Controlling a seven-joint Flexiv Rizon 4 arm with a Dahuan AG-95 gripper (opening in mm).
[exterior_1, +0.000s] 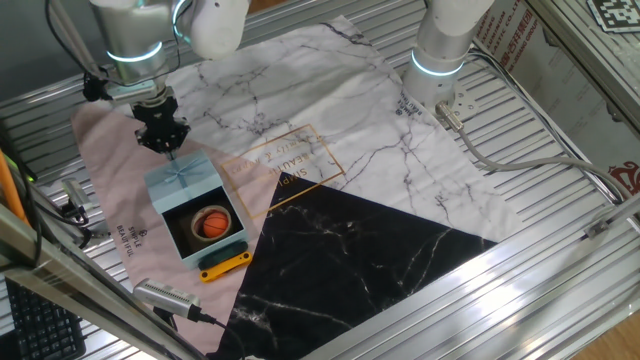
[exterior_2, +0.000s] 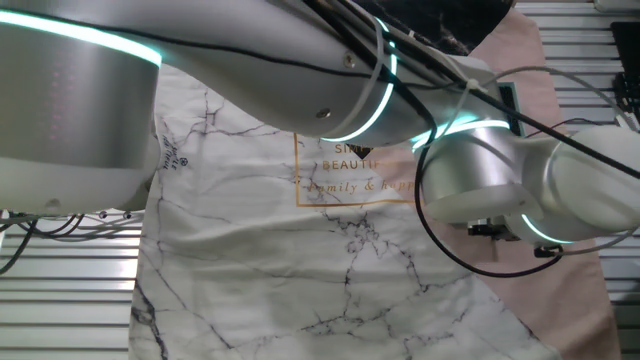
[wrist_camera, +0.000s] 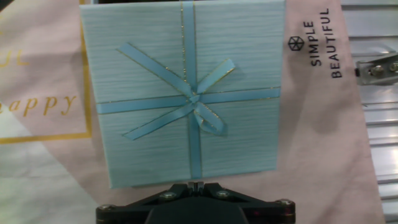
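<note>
A light blue gift box stands on the pink part of the cloth, its inside partly uncovered. Its lid, tied with a blue ribbon bow, covers the end nearest my arm. Inside the uncovered end sits a tan ring with a small orange basketball in it. My gripper is just beyond the lid's edge, fingertips together and nothing visible between them. Whether the tips touch the lid is not clear. In the second exterior view the box is hidden.
A yellow-and-black tool lies against the box's near side. A grey device with a cable is close to the cloth's front left edge. The white marble part and black part of the cloth are clear.
</note>
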